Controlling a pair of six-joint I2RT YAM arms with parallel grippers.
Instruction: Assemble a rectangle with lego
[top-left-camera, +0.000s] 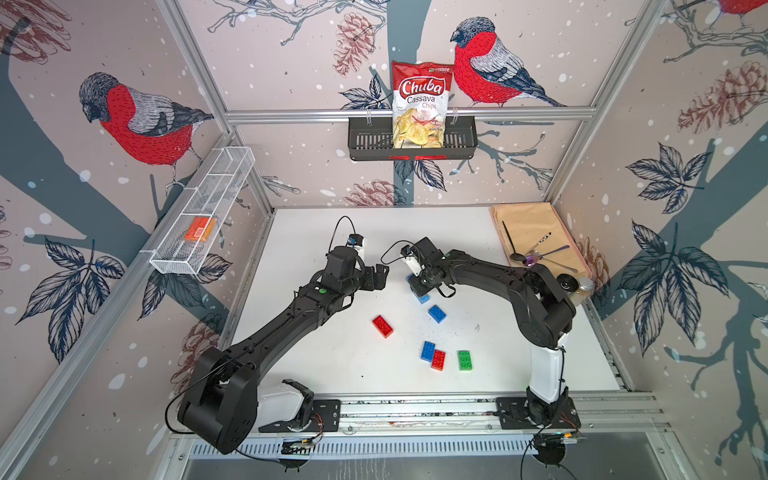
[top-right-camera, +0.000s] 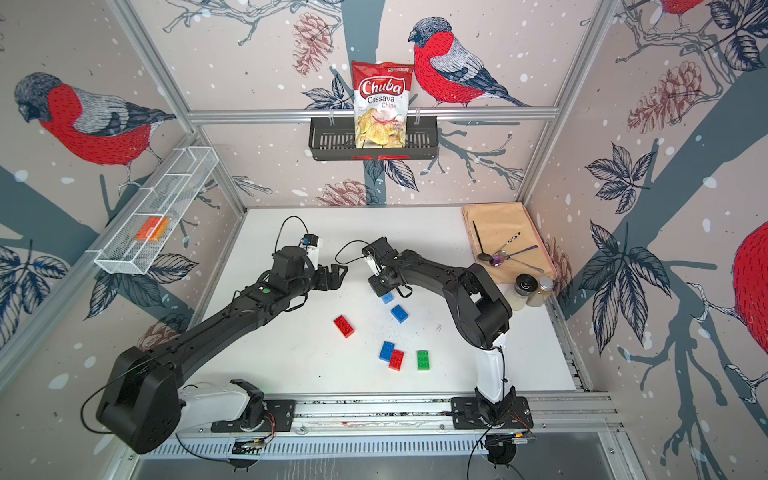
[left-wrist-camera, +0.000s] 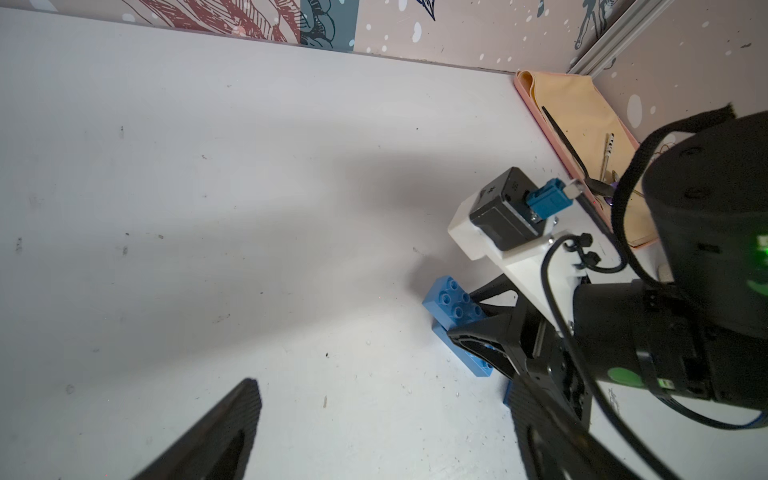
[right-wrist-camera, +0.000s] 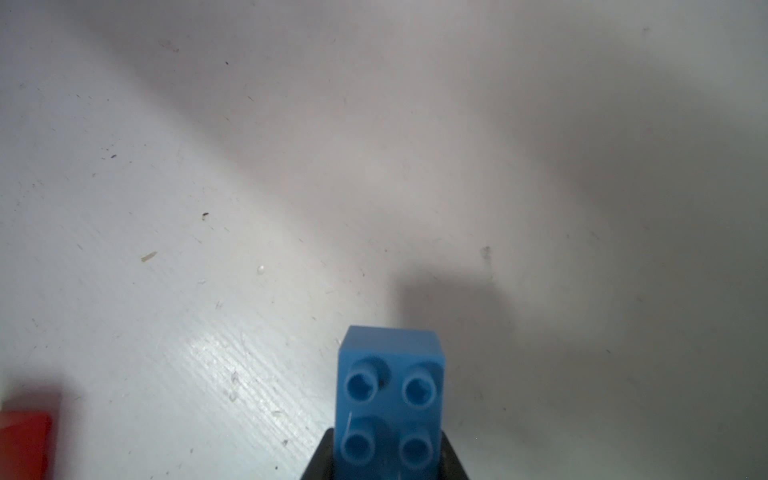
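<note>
Near the middle of the table my right gripper is on a light blue brick, its fingertips at both sides; in the left wrist view this brick sits above a second light blue piece (left-wrist-camera: 464, 356), partly hidden. My left gripper stands open over bare table to the left. A darker blue brick (top-left-camera: 437, 313) lies just in front of the right gripper. A red brick (top-left-camera: 382, 325) lies front left; a blue brick (top-left-camera: 428, 350), a red brick (top-left-camera: 437, 360) and a green brick (top-left-camera: 465, 360) lie near the front.
A folded tan cloth (top-right-camera: 504, 228) with utensils is at the back right, jars (top-right-camera: 524, 292) in front of it. A white wire rack (top-left-camera: 184, 256) is on the left wall, a grey shelf (top-left-camera: 368, 140) with chips on the back wall. The back left of the table is clear.
</note>
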